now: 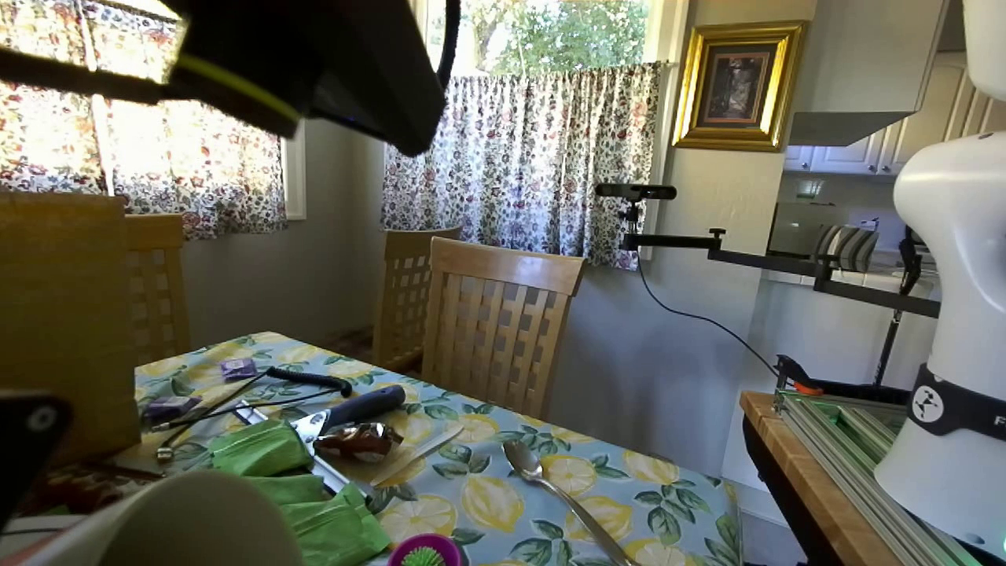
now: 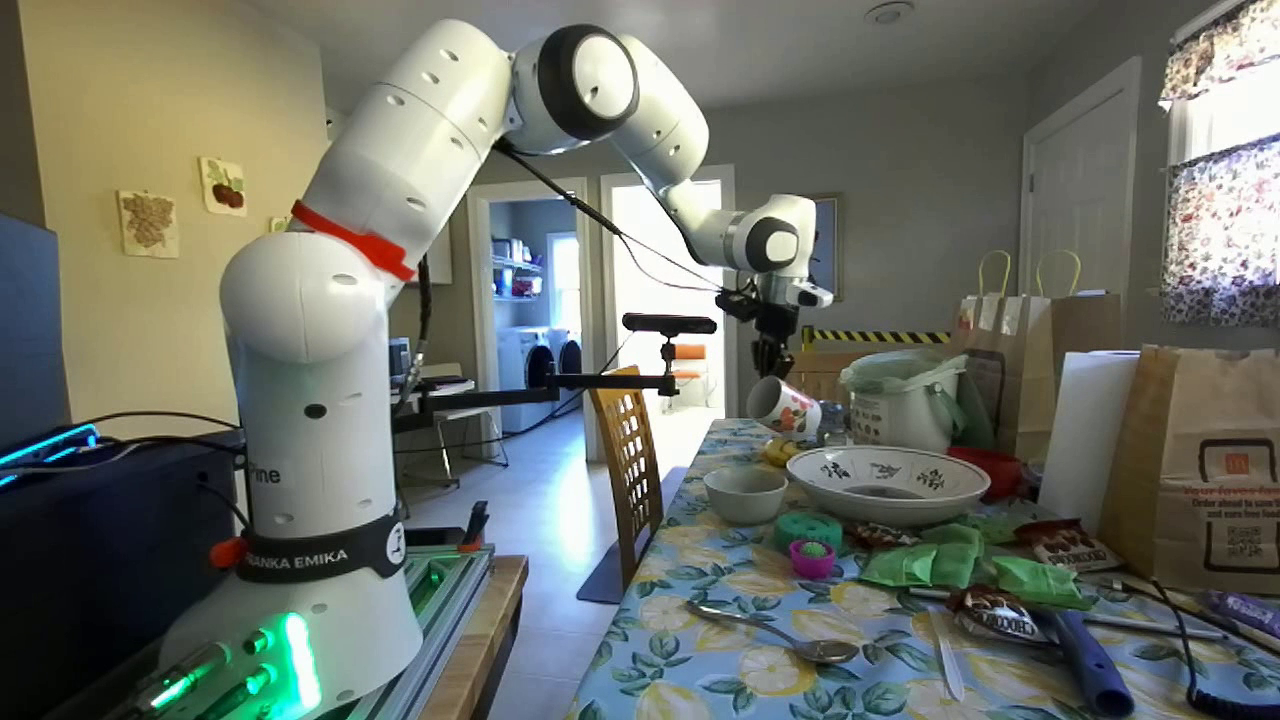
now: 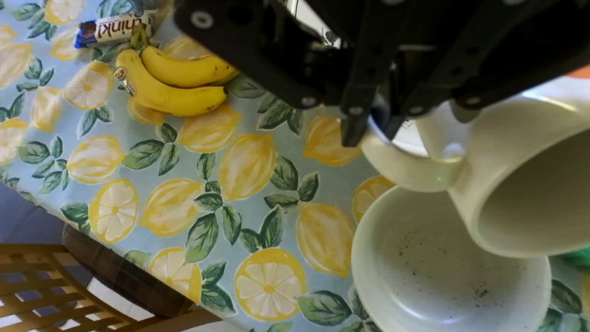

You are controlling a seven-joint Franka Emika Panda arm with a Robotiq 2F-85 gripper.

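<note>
A white mug with a floral print (image 2: 786, 410) hangs tilted above the far part of the table, its mouth turned sideways. My gripper (image 2: 771, 358) is shut on the mug's handle. Seen from the wrist, the handle (image 3: 412, 168) passes between the fingertips of my gripper, and the mug's body (image 3: 470, 182) partly covers a white bowl (image 3: 442, 265) below. Dark specks dot the bottom of that bowl. In exterior view 1 the mug (image 1: 189, 523) is a blurred pale shape at the lower left. Its inside shows only in part.
Bananas (image 3: 171, 83) and a snack bar (image 3: 113, 30) lie on the lemon-print cloth. A wide patterned bowl (image 2: 888, 480), a white tub (image 2: 900, 414) and paper bags (image 2: 1212, 468) crowd the table's other side. A spoon (image 2: 780, 630) lies near the front, with open cloth around it.
</note>
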